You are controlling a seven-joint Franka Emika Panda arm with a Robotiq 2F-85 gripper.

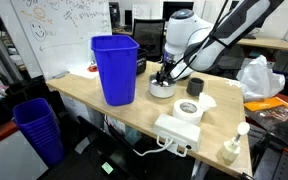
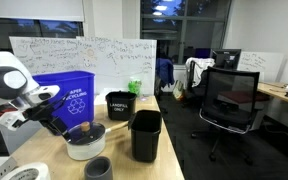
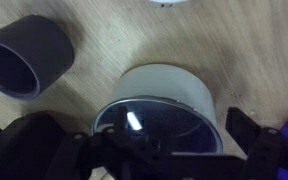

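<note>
A white pot (image 1: pixel 161 90) with a dark glass lid (image 3: pixel 169 122) stands on the wooden table. In exterior view 2 a brown knob (image 2: pixel 85 126) shows on top of it. My gripper (image 1: pixel 164 77) is open close above the pot. Its dark fingers (image 3: pixel 256 138) spread to either side of the lid in the wrist view, and nothing shows held between them. They cover the lid's near part, so whether they touch it I cannot tell. A dark grey mug (image 3: pixel 26 55) lies beside the pot.
A tall blue recycling bin (image 1: pixel 115 70) stands beside the pot. A black landfill bin (image 2: pixel 121 106) and another black bin (image 2: pixel 145 137) are also near. A white roll (image 1: pixel 187 110) and a white appliance (image 1: pixel 177 131) occupy the table's nearer part.
</note>
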